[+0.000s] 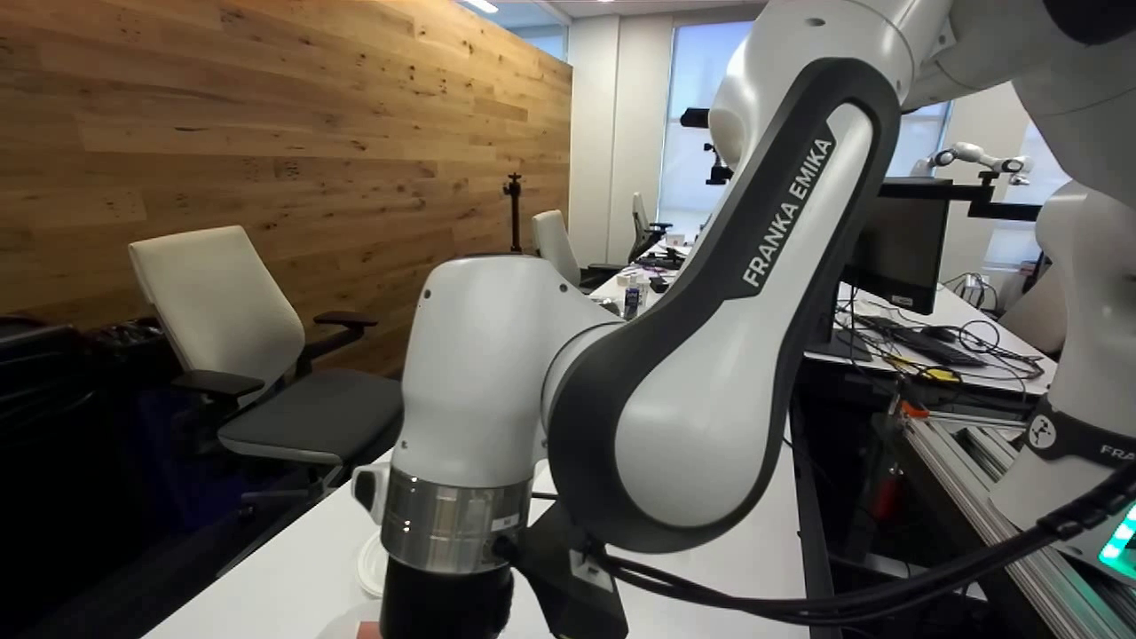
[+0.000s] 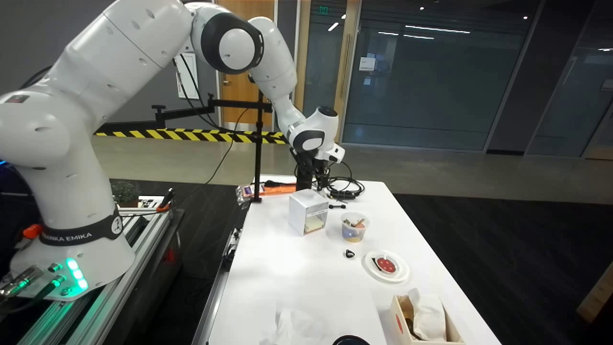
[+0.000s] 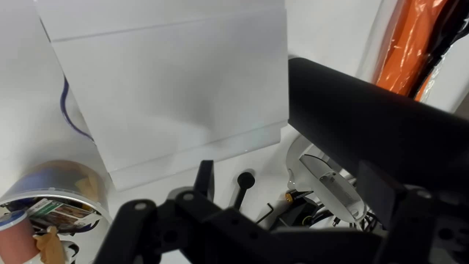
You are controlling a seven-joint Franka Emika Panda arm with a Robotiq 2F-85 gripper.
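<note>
In the wrist view my gripper is open, its dark fingers (image 3: 205,178) wide apart with nothing held between them. A white box (image 3: 176,88) fills the upper middle of that view, ahead of the fingers. A black round-headed piece (image 3: 246,180) and a hex key (image 3: 265,213) lie on the table below the gap. In exterior view 2 the white box (image 2: 309,212) stands on the table, its opening facing the camera; the hand is behind it, fingertips not clear there. Exterior view 1 cuts off the fingers at the bottom edge.
A thick black cylinder (image 3: 351,105) rises close beside the box. A clear tub of odds and ends (image 2: 354,227), a white plate (image 2: 394,276) and a wooden box (image 2: 400,313) line the table's right side. Cables (image 2: 345,187) crowd the far end; the middle is mostly clear.
</note>
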